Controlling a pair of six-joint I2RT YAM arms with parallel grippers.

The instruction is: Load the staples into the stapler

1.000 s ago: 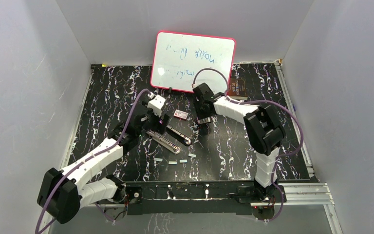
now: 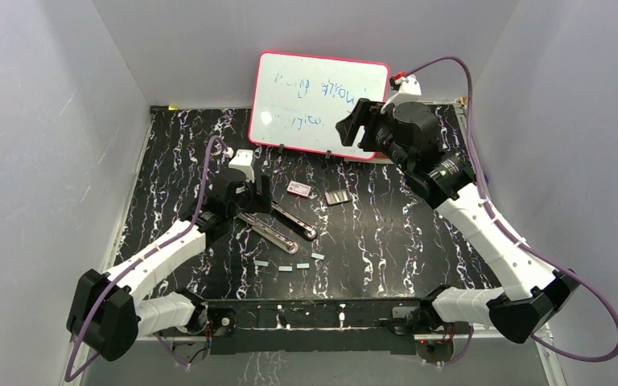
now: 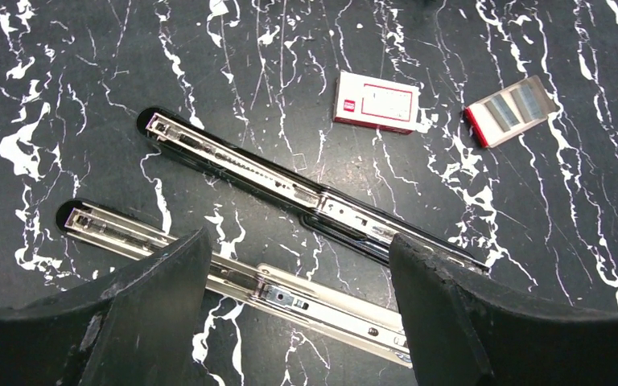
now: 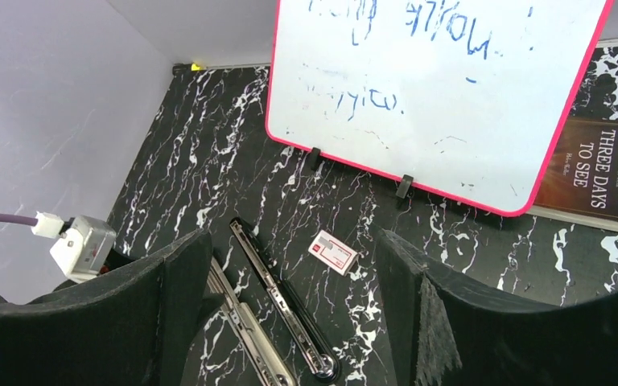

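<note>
Two long staplers lie opened out flat, a black one (image 3: pixel 233 161) and, beside it, a beige one (image 3: pixel 314 302). My left gripper hangs above them, part open, with nothing between its fingers. In the top view a red-and-white staple box (image 2: pixel 298 189) sits behind the staplers, and an open tray with staple strips (image 2: pixel 337 197) lies to its right. Several loose staple strips (image 2: pixel 285 268) rest on the table in front. High near the whiteboard, my right gripper stands open and empty. Staples inside the stapler channels are too small to make out.
A whiteboard with a red rim (image 2: pixel 320 104) leans at the back. A brown book (image 4: pixel 599 173) lies to its right, mostly hidden by the right arm in the top view. The right front of the table is clear.
My right arm has risen from beside the staple tray and swung back and right, uncovering the tray. My left gripper has shifted slightly left. The staplers and staples have stayed put.
</note>
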